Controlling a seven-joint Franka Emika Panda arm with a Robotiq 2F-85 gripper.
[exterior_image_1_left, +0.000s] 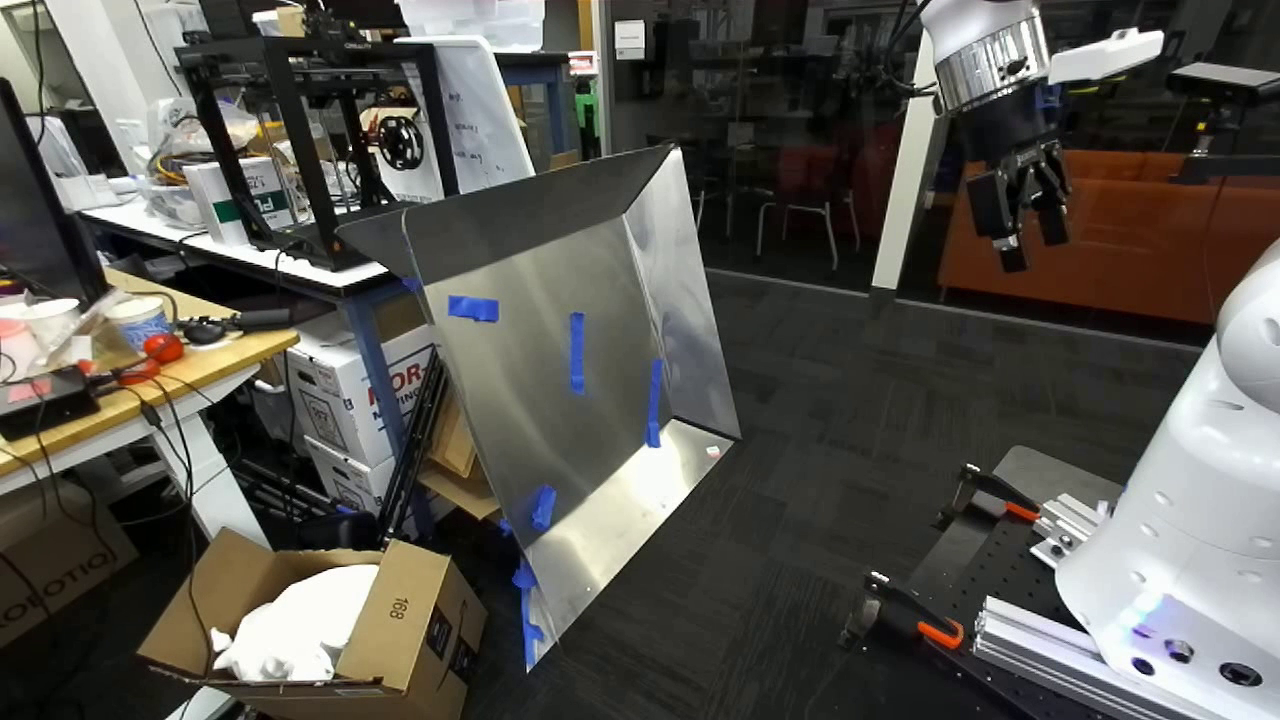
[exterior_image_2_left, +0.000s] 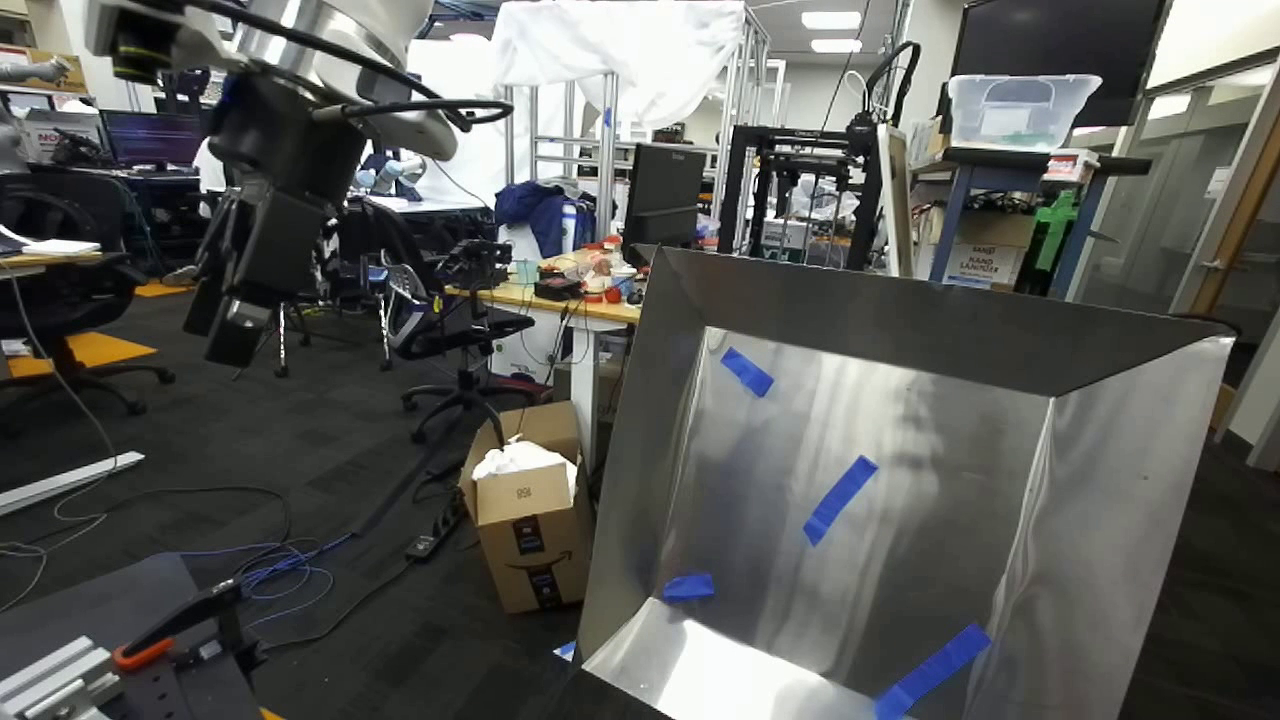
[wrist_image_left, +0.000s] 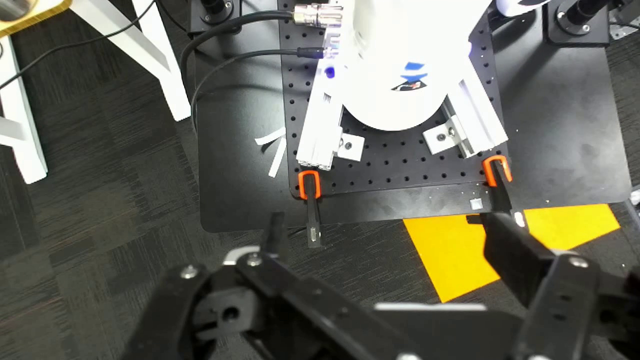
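Note:
High on the right of exterior view 1 hangs my gripper, in mid-air and pointing down. Seen in the wrist view, the gripper is open, its two black fingers far apart and nothing held between them. A large, shallow metal tray stands tipped up on the floor, well away from the gripper. Strips of blue tape are stuck on its inner face. The same metal tray fills the right of exterior view 2.
An open cardboard box with white cloth sits on the floor left of the tray. Clamps with orange grips project from the black base plate. Between base and tray lies bare dark carpet. A cluttered wooden table stands at left.

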